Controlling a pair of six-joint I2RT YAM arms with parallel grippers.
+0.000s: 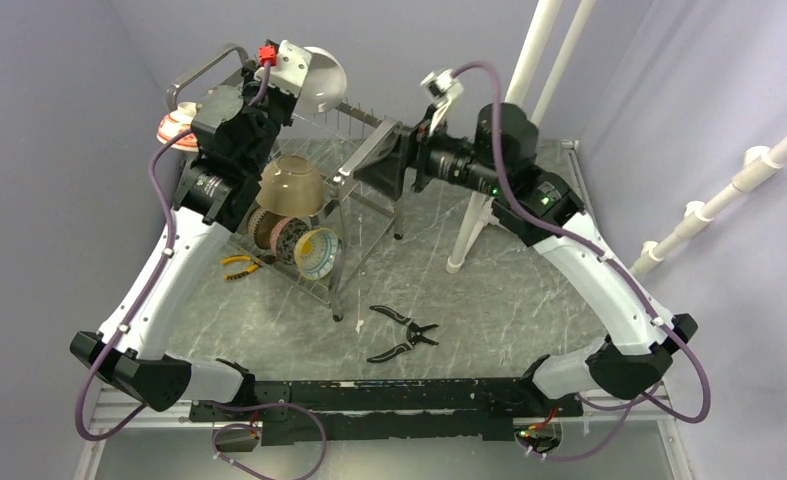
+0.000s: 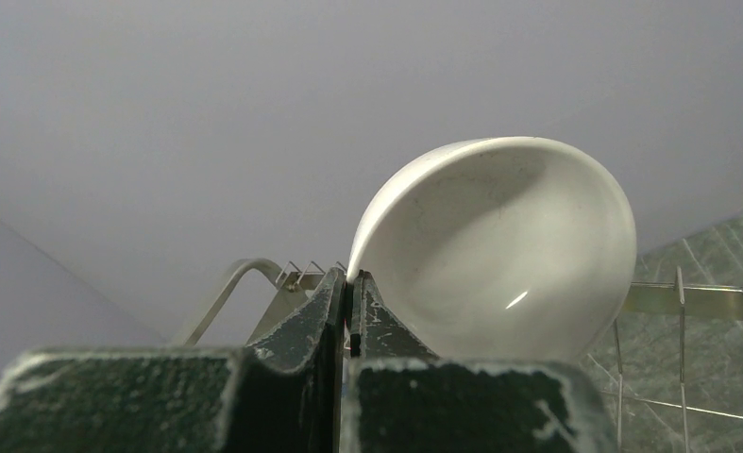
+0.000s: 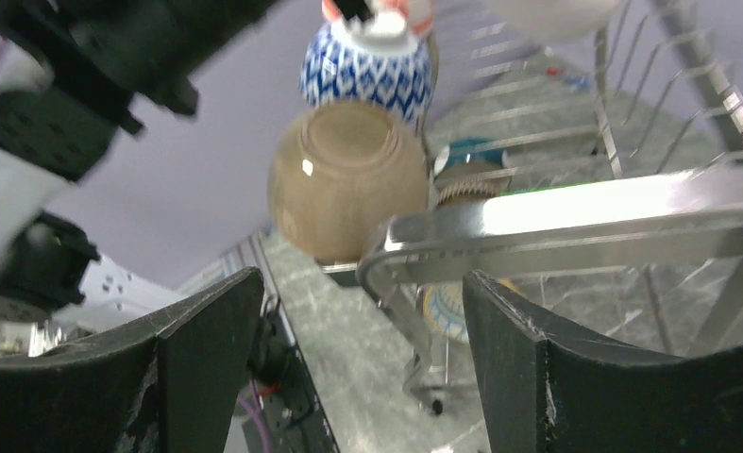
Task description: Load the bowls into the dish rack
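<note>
In the left wrist view my left gripper is shut on the rim of a white bowl [image 2: 499, 245], held tilted at the rack's upper back. My right gripper is part open beside the metal end frame of the dish rack [image 3: 575, 212], with nothing visible between its fingers. On the upper tier sit a tan bowl [image 1: 289, 185], a blue-and-white bowl [image 3: 367, 66] and a red-patterned bowl [image 1: 172, 130]. The lower tier holds several bowls, including a yellow-rimmed one [image 1: 317, 255].
Orange-handled pliers [image 1: 237, 268] and black shears [image 1: 404, 335] lie on the grey floor. White pipes [image 1: 469, 225] stand right of the rack and along the right wall. The floor at the right is otherwise clear.
</note>
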